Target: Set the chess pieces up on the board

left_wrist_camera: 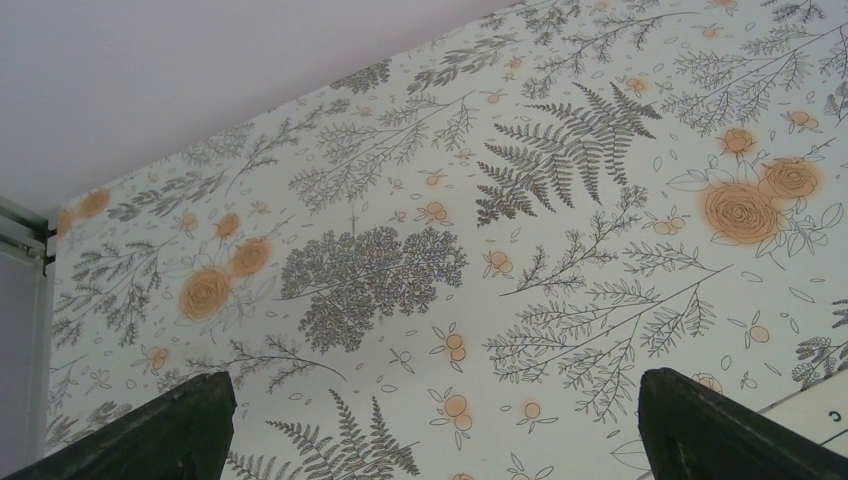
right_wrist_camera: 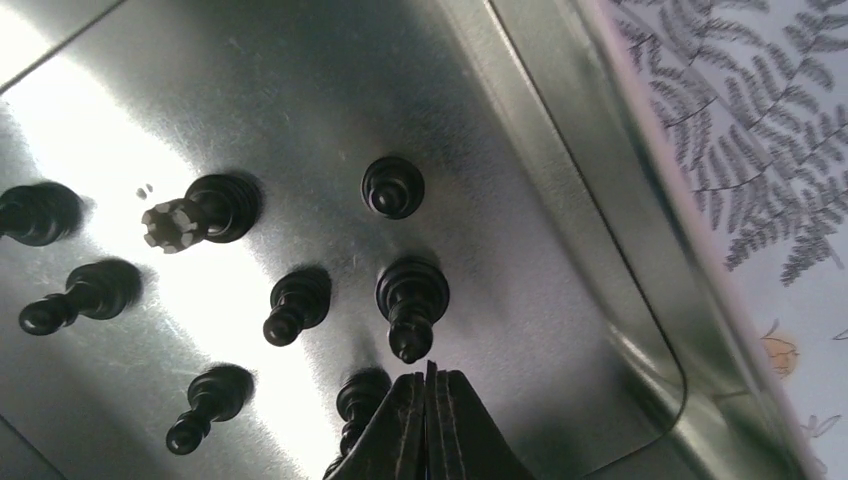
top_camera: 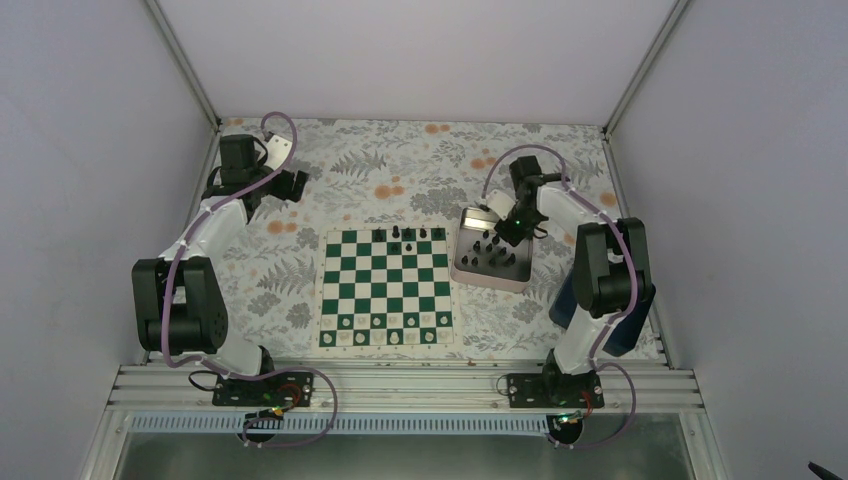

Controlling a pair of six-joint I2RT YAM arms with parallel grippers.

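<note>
The green and white chessboard (top_camera: 361, 290) has white pieces along its near two rows and several black pieces (top_camera: 423, 233) at its far side. Right of it, a metal tray (top_camera: 487, 283) holds more black pieces standing upright. My right gripper is down in the tray, fingers pressed together with nothing visible between them. Just beyond the fingertips stands a black bishop-like piece (right_wrist_camera: 412, 300); whether they touch it I cannot tell. A crowned black piece (right_wrist_camera: 215, 210) and small pawns (right_wrist_camera: 300, 300) stand nearby. My left gripper is open and empty over bare table.
The tray's raised wall (right_wrist_camera: 640, 200) runs close along the right wrist view's right side. One more black piece (right_wrist_camera: 358, 395) is partly hidden by the right fingers. Patterned table (top_camera: 350, 180) is clear behind the board. A dark blue object (top_camera: 628, 330) lies at the right.
</note>
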